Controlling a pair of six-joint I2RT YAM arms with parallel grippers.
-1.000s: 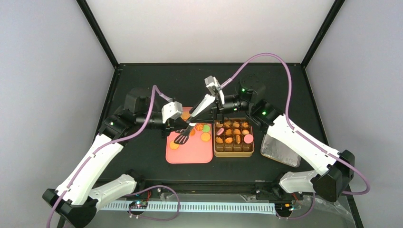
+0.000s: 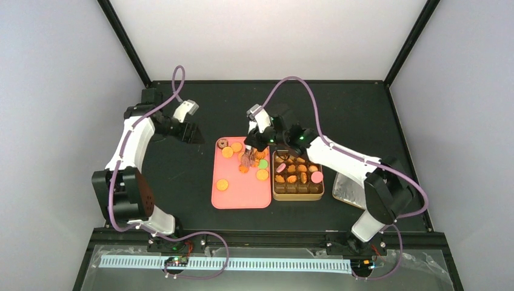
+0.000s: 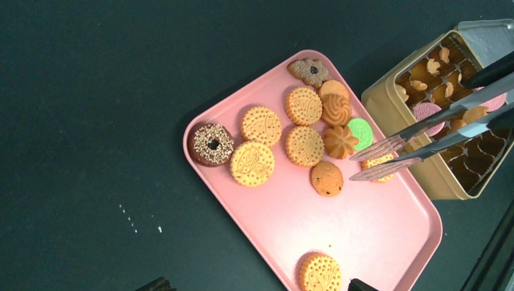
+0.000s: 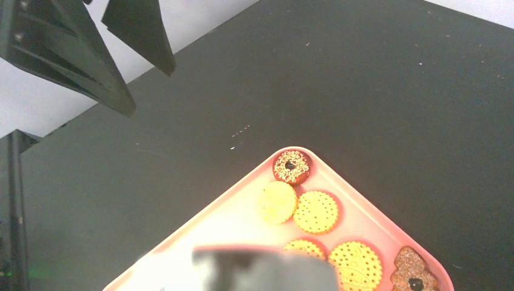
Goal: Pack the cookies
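Note:
Metal tongs (image 3: pixel 380 148) with dark handles and slotted tips hang over the pink tray (image 2: pixel 242 202); my right gripper (image 2: pixel 256 145) is shut on them. Their two tips stand apart near a green cookie (image 3: pixel 361 134) and a star-shaped cookie (image 3: pixel 340 142), with no cookie visibly between them. On the tray lie several round biscuits (image 3: pixel 260 126), a sprinkled chocolate ring (image 4: pixel 291 168) and a brown tree-shaped cookie (image 4: pixel 414 271). The gold tin (image 2: pixel 297 196), right of the tray, holds several cookies in its compartments. Left of the tray, my left gripper (image 2: pixel 197 134) is open and empty.
A clear lid (image 2: pixel 350 191) lies right of the tin, partly under the right arm. Dark table is bare behind and left of the tray. The tray's front part is mostly free, except for one biscuit (image 3: pixel 320 273).
My left gripper has moved back and left, away from the tongs and off the tray. My right gripper has moved down and back, and the tongs now point more downward.

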